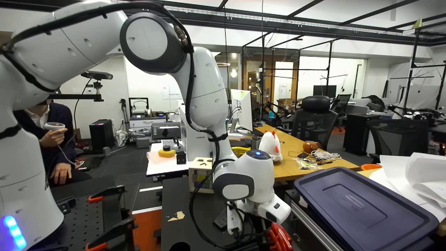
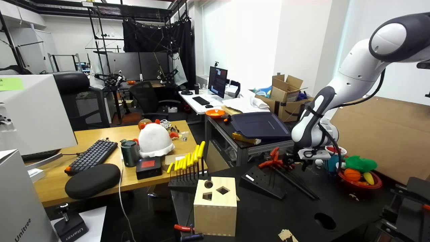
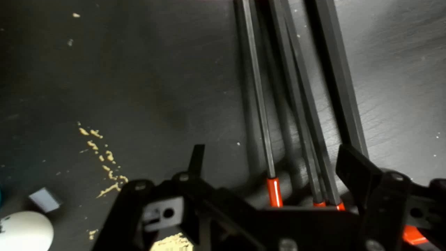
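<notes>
Several red-handled tools with long dark metal shafts lie on the black table; in the wrist view one thin shaft [image 3: 260, 90] ends in a red sleeve [image 3: 274, 192] between my fingertips. My gripper is open over them, one fingertip [image 3: 198, 157] left of the thin shaft and the other at the thickest shaft [image 3: 345, 83] on the right. Whether that finger touches the thick shaft I cannot tell. Exterior view 2 has the red handles [image 2: 274, 158] right beside my gripper, whose fingers are hard to make out there. The handles' far ends are partly hidden.
A black sloped stand [image 2: 262, 181] lies left of the shafts, and a wooden shape box [image 2: 215, 209] stands nearer the camera. A red bowl of toy food [image 2: 359, 183] sits at the right. Yellow-handled tools [image 2: 189, 159] stand in a rack. Table left of the shafts is mostly clear.
</notes>
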